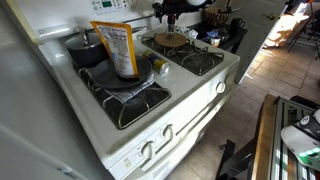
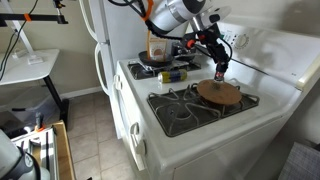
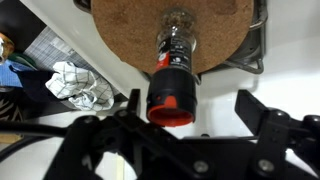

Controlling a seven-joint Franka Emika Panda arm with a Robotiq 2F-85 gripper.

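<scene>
A small bottle with a red cap [image 3: 172, 106] and a dark label stands on a round brown board [image 3: 125, 22] in the wrist view. My gripper is open around the cap, with a gap on either side between it and the dark fingers. In exterior view 2 the gripper [image 2: 221, 72] is above the brown board [image 2: 219, 94], which lies on the stove's burner grate. From exterior view 1 the same board [image 1: 172, 40] is seen at the stove's far end, with the arm over it.
A yellow and blue can [image 1: 161, 65] lies on its side on the stove's middle. An orange pouch [image 1: 122, 50] stands in a black pan [image 1: 148, 70], near a dark pot [image 1: 86, 48]. A checked cloth [image 3: 80, 86] shows beyond the stove edge.
</scene>
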